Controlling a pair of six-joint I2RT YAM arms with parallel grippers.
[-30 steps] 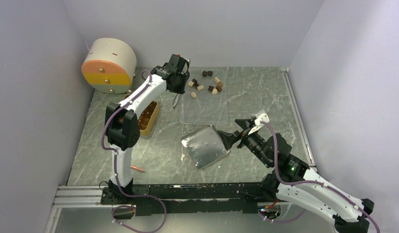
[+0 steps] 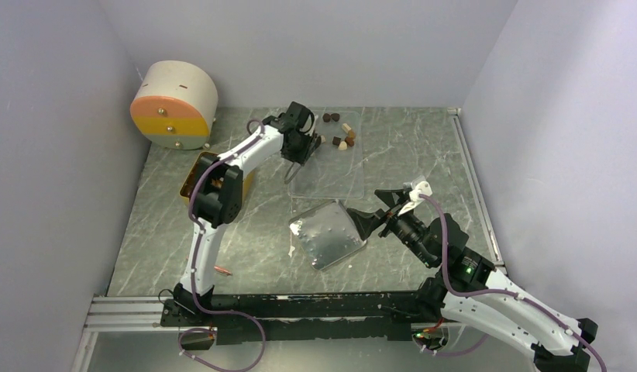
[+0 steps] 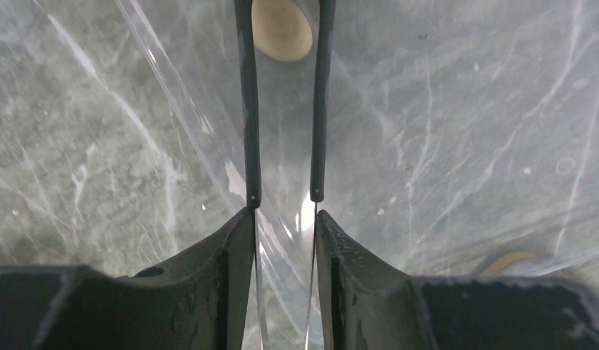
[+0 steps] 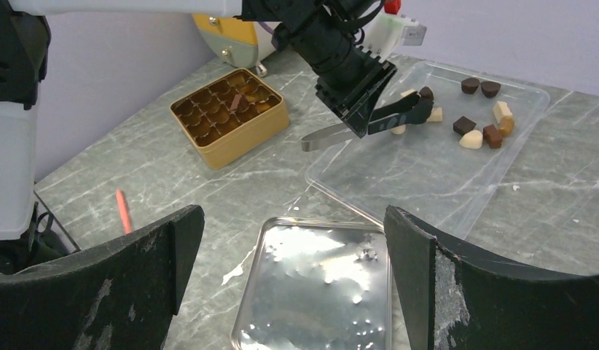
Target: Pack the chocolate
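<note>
My left gripper (image 2: 304, 147) is over the left side of the clear tray (image 2: 327, 174). It grips a pair of tongs (image 3: 251, 102), whose black tips straddle a pale round chocolate (image 3: 282, 29); contact is unclear. Dark, pale and brown chocolates (image 4: 471, 140) lie on the tray's far part. A gold-brown compartment box (image 4: 245, 131) stands left of the tray, holding a few pieces, partly hidden by my left arm from above. My right gripper (image 2: 366, 209) stands open above the metal plate (image 4: 311, 284), nothing between its fingers.
A striped drawer cabinet (image 2: 172, 101) stands at the back left. A reddish stick (image 4: 123, 211) lies at the front left. Walls bound the back and sides; the table's right part is clear.
My left arm has moved right and slightly toward the front, bringing the tongs further over the tray. The right arm looks still.
</note>
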